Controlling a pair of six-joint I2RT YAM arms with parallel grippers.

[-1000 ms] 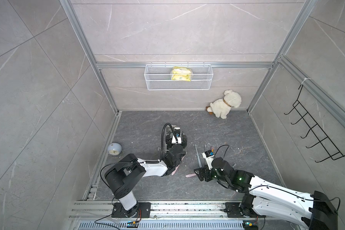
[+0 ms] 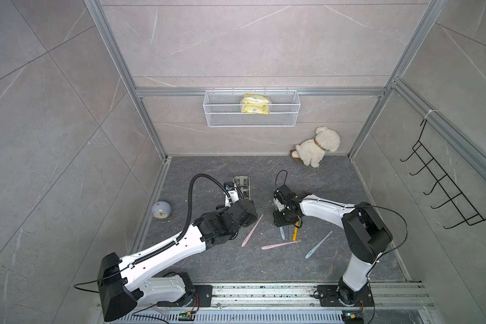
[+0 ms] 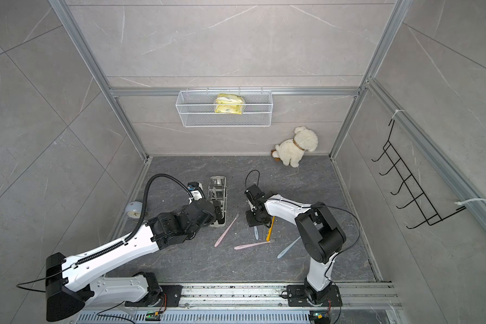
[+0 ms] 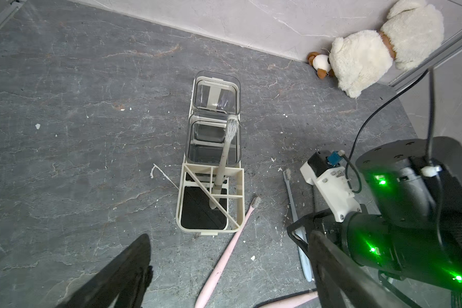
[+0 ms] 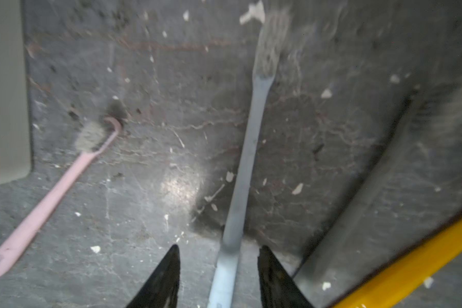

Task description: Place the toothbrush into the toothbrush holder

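Observation:
The toothbrush holder (image 4: 210, 229) has one toothbrush (image 4: 224, 154) standing in it. My left gripper is open above and in front of it, nothing between its fingers. Loose toothbrushes lie right of the holder: pink (image 5: 41, 210), light blue (image 5: 246, 164), a blurred grey one (image 5: 359, 205) and yellow (image 5: 410, 261). My right gripper is low over the light blue toothbrush, part open, the handle running between its fingertips; whether they touch it is unclear.
A white plush dog (image 2: 313, 148) sits at the back right. A round pale object (image 2: 161, 209) stands at the left. A wire basket (image 2: 251, 120) and a black hook rack (image 2: 442, 191) hang on the walls. The left half of the table is mostly clear.
My right arm has moved back and inward over the toothbrushes. My left arm has swung and drawn back to the left from over the holder.

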